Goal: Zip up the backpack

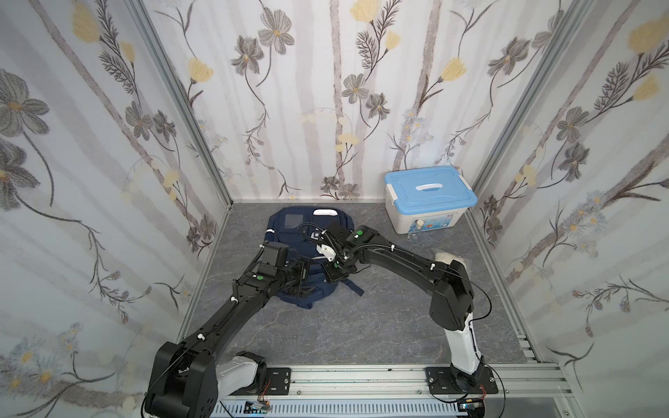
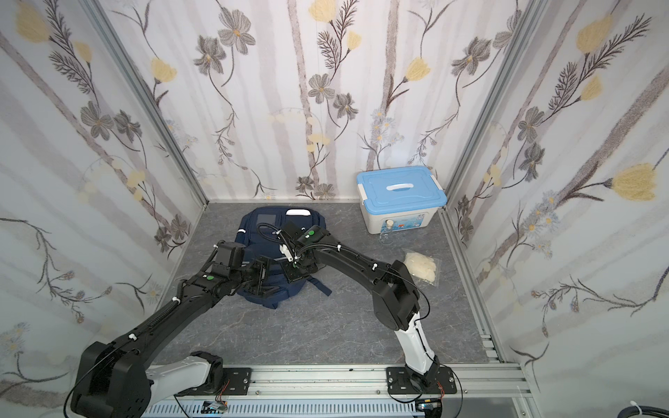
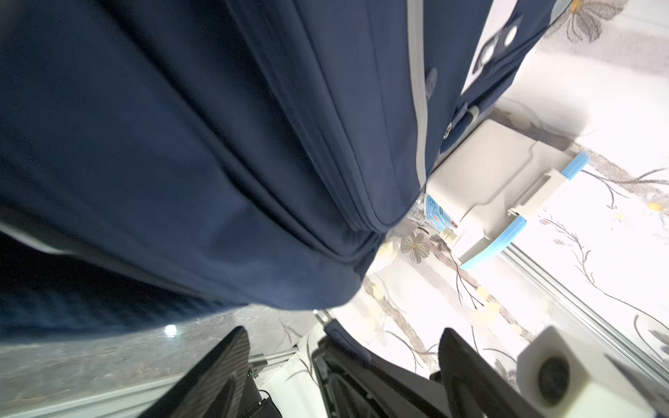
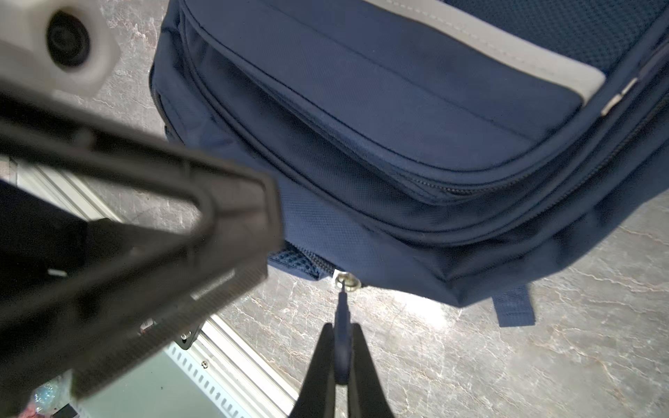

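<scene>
The navy backpack [image 1: 310, 216] lies on the grey floor below both arms. In the right wrist view my right gripper is shut on a zipper pull [image 4: 342, 306], whose metal slider [image 4: 346, 281] sits on the zip along the bag's lower edge. My left gripper is close to the bag, its fingers apart at the bottom of the left wrist view, with nothing seen held between them. The large dark body of the left gripper fills the left side of the right wrist view, beside the slider.
A white box with a blue lid [image 2: 400, 191] stands at the back right. A clear bag with pale contents [image 2: 421, 267] lies below it. Bare floor is in front of the backpack.
</scene>
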